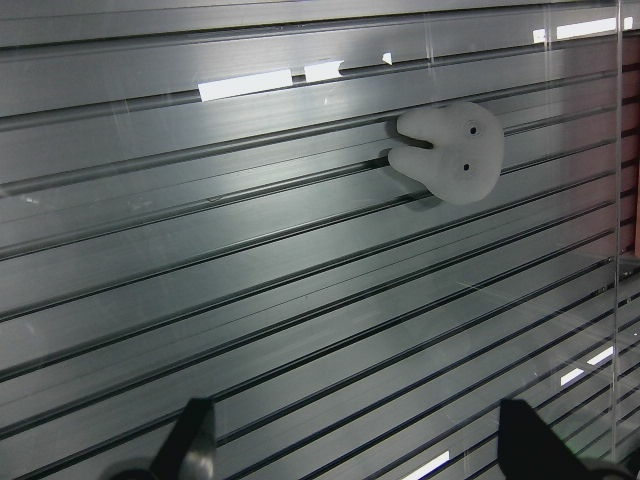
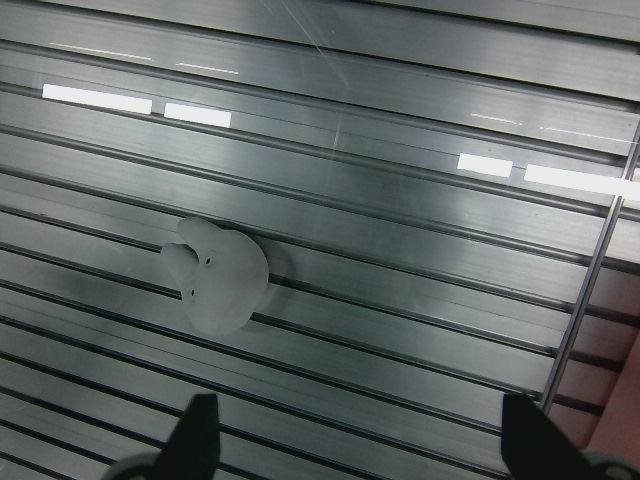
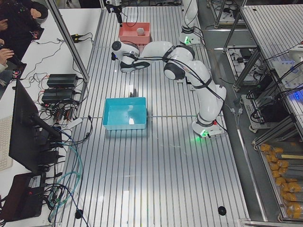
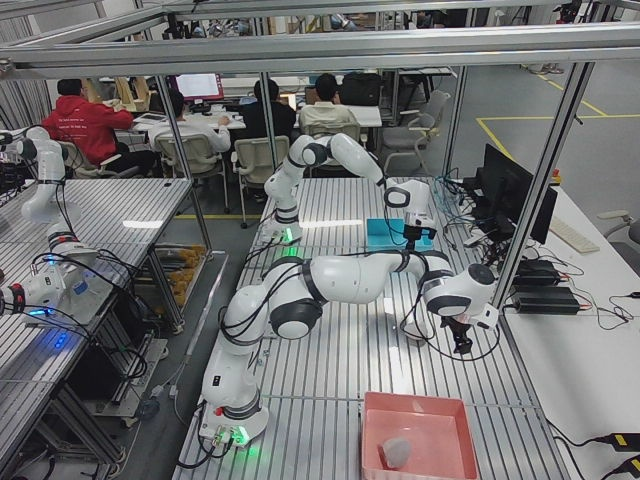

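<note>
A white, rabbit-like object with two long ears and small dark holes lies on the slatted metal table; the left wrist view shows this object (image 1: 455, 160) upper right, the right wrist view shows the same object (image 2: 225, 280) left of centre. My left gripper is open above the table, fingertips at the bottom edge, nothing between them. My right gripper is likewise open and empty above the table. A pink bin (image 4: 410, 408) holds a pale rounded object (image 4: 396, 452). A blue bin (image 3: 124, 126) stands farther along the table.
Monitors (image 3: 26, 132), black boxes and cables line one long side. A metal upright (image 4: 540, 190) rises beside the table. Neighbouring robot tables stand across a narrow gap. Much of the table's surface is clear.
</note>
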